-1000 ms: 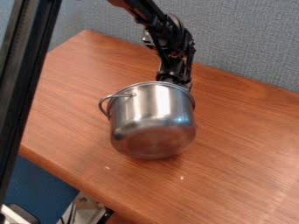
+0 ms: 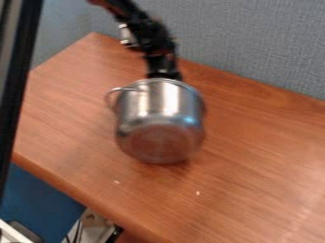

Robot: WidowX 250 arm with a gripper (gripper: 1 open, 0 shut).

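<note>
A shiny steel pot (image 2: 159, 123) with a wire handle at its left is in the middle-left of the wooden table, tipped so that much of its base faces the camera. Behind it the black gripper (image 2: 162, 78) reaches down to the pot's far rim and is shut on it, its fingertips largely hidden by the pot. Whether the pot rests on the table or hangs just above it is hard to tell.
The wooden table (image 2: 260, 166) is clear to the right and in front. A grey panel wall (image 2: 254, 47) runs along the back. A dark vertical post (image 2: 13, 66) stands at the left edge, with cables below the table's front left.
The pot and arm have moved a little left and a little away from the camera since about a second ago.
</note>
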